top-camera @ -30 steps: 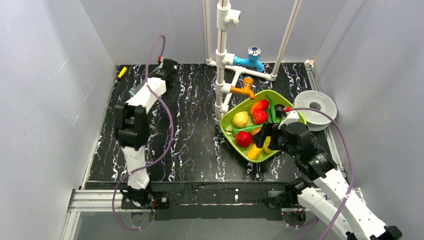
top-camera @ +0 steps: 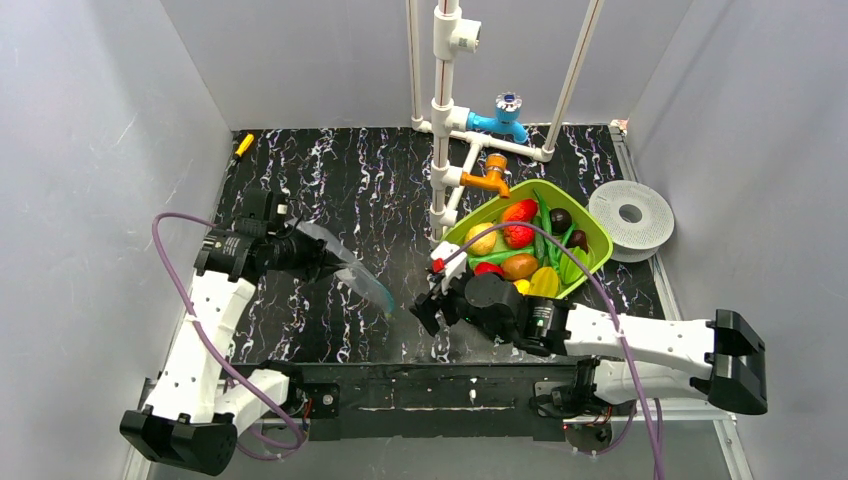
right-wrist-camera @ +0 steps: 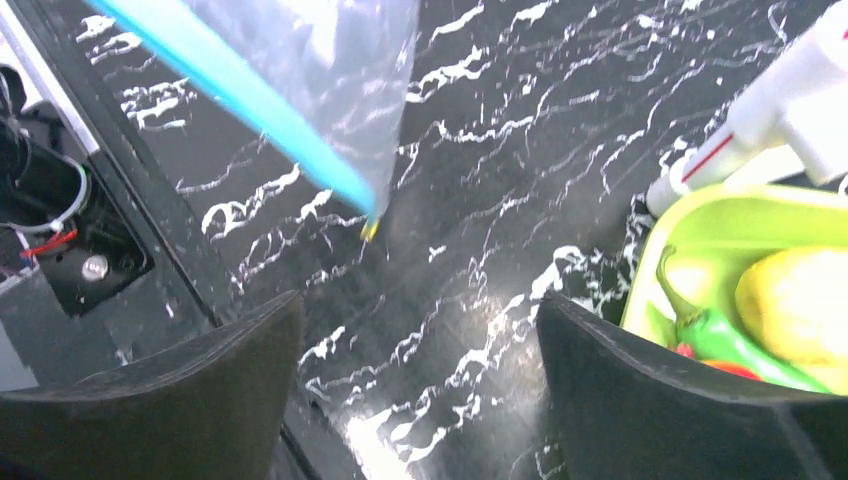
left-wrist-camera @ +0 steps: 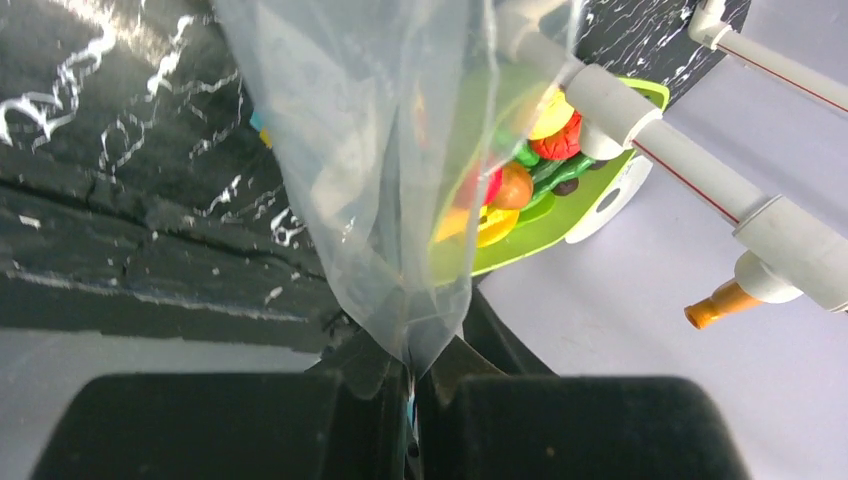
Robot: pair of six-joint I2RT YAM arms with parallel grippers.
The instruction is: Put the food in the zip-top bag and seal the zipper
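Observation:
A clear zip top bag (top-camera: 355,270) hangs from my left gripper (top-camera: 330,262), stretching toward the middle of the table. In the left wrist view the shut fingers pinch the bag (left-wrist-camera: 390,180) at its lower end. Its blue zipper edge (right-wrist-camera: 270,120) with a small yellow slider (right-wrist-camera: 370,230) shows in the right wrist view. My right gripper is part open over bare marble, nothing between its fingers. In the top view it stands just right of the bag's end, apart from it. The toy food, such as a red pepper (top-camera: 519,210) and a yellow lemon (top-camera: 480,240), lies in the green basket (top-camera: 606,240).
White pipes with a blue tap (top-camera: 497,124) and an orange tap (top-camera: 489,178) rise behind the basket. A white roll (top-camera: 632,215) stands at the right, and a yellow-handled tool (top-camera: 244,146) at the back left. The table's back left is clear apart from the tool.
My left arm came back from the far left with the bag, which has swung toward the middle. The right gripper moved left from above the basket toward the bag.

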